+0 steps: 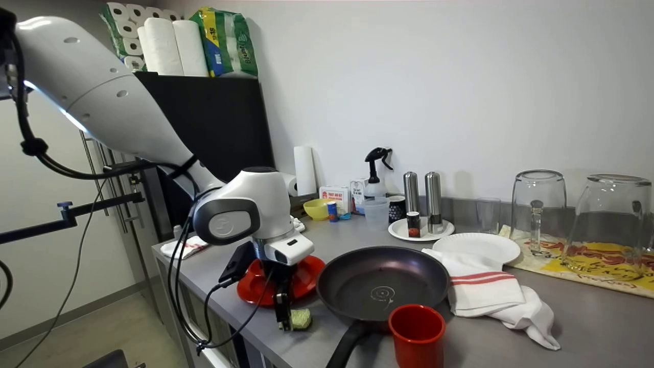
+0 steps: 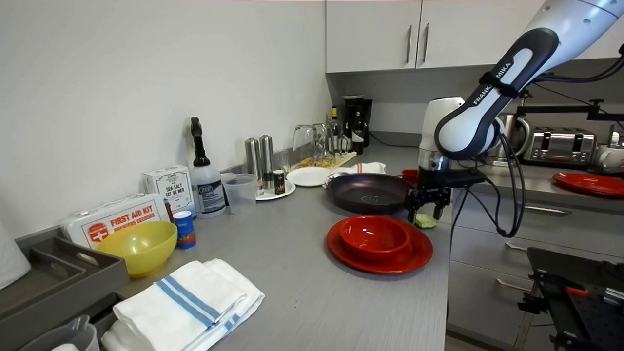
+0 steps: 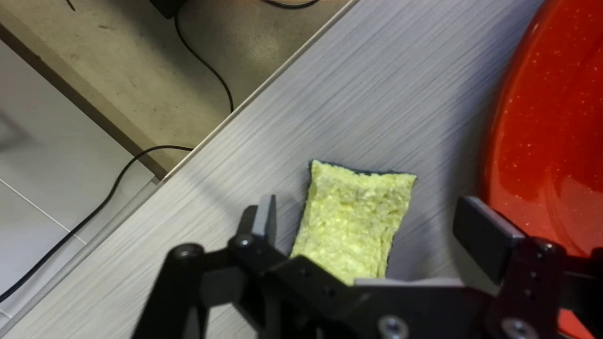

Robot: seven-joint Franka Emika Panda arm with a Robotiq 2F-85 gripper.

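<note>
A yellow-green sponge (image 3: 356,217) with a dark underside lies on the counter near its edge. My gripper is open above it in the wrist view, one finger on each side and bare counter showing between the sponge and each finger. In exterior view 1 the gripper (image 1: 293,325) is low over the counter, partly covering the sponge (image 1: 301,319). From the other side, exterior view 2 shows the sponge (image 2: 425,221) just under the fingertips of the gripper (image 2: 424,217).
Close beside the gripper is a red plate (image 2: 380,267) with a red bowl (image 2: 375,234) on it. A dark frying pan (image 1: 383,282) and a red cup (image 1: 417,337) stand nearby. The counter's edge (image 3: 226,121) is close to the sponge. Open counter lies left of the plate in exterior view 2.
</note>
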